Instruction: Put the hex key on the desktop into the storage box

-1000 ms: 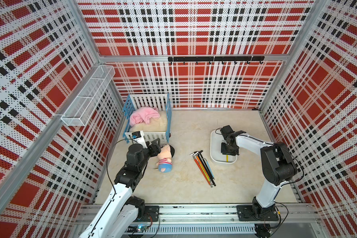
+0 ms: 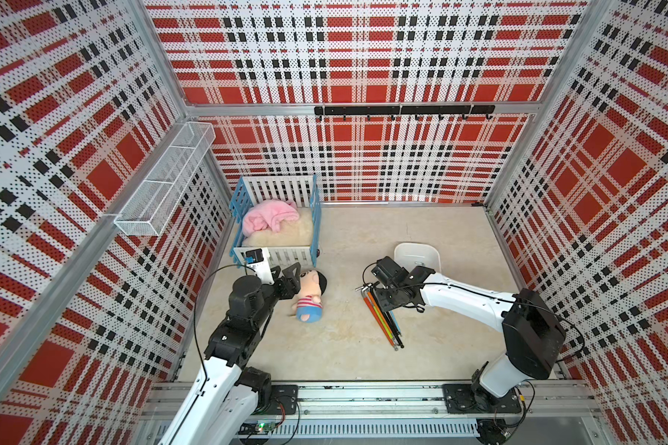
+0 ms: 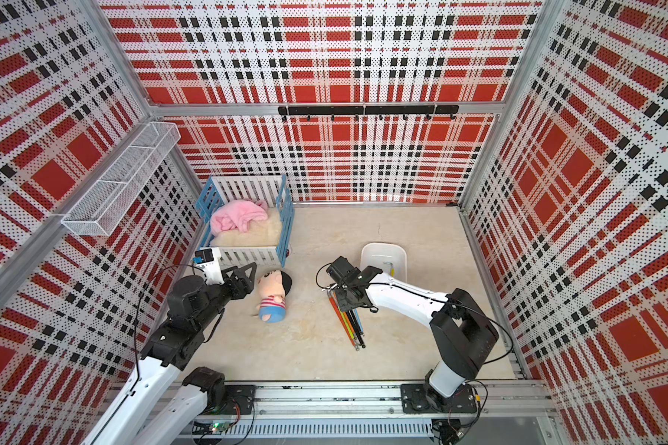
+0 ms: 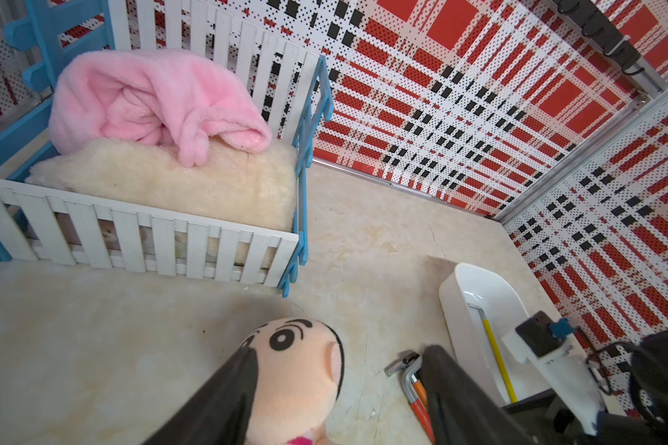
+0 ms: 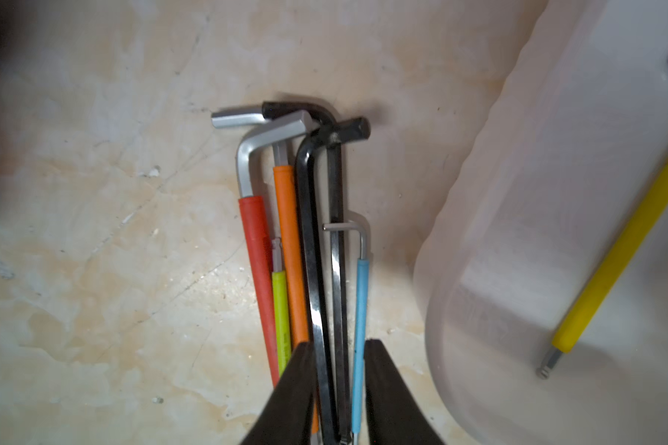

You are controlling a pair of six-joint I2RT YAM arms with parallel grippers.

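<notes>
A bundle of hex keys lies side by side on the desktop: red (image 5: 258, 252), orange (image 5: 289, 244), yellow-green (image 5: 281, 311), light blue (image 5: 362, 311) and two black ones (image 5: 310, 244). Their bent ends point away from my right gripper, which hangs above the long shanks, part open; in the wrist view the shanks run through the gap between its fingertips, with no grip visible. The white storage box (image 5: 441, 319) stands just right of the bundle and holds a yellow hex key (image 5: 619, 237). My left gripper is open, empty, near the doll.
A doll (image 2: 308, 296) lies left of the hex keys. Behind it, at the back left, stands a blue-and-white crib (image 2: 278, 256) with a pink cloth (image 2: 271, 215). A wire basket (image 2: 167, 178) hangs on the left wall. The desktop's back middle is free.
My right gripper has swung left from over the storage box to over the hex key bundle. The yellow key stays in the box. The left arm has hardly moved.
</notes>
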